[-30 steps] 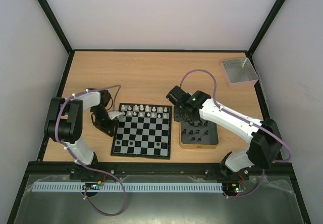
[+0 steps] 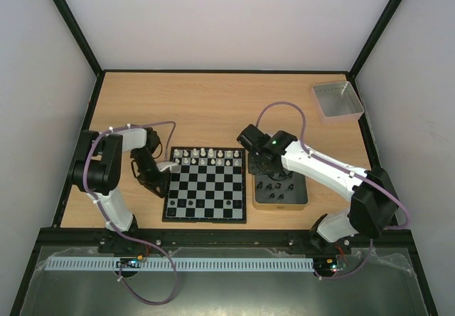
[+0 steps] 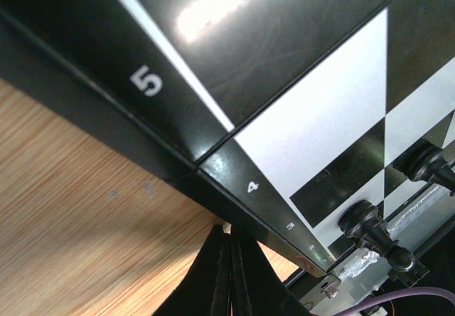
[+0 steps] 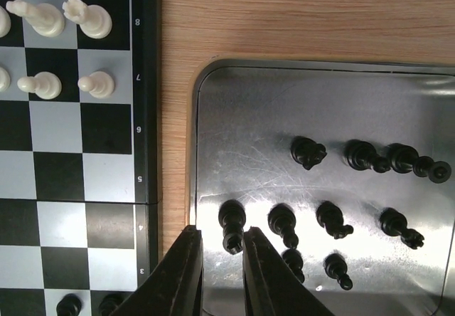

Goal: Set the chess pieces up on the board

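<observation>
In the top view, the chess board lies on the table with white pieces along its far rows and a few black pieces near its front. My left gripper is shut, its tips against the board's left side by the number 4, nothing visible between them. My right gripper stands open above the left part of a grey tray of black pieces. A tall black piece shows in the gap between its fingers, apparently lower down.
Several more black pieces stand in the tray, right of the board across a narrow strip of wood. An empty pale box sits at the back right. The back of the table is otherwise clear.
The board has slid right, nearer the tray, with the left gripper moving right alongside it, still shut. My right gripper has shifted slightly right over the tray.
</observation>
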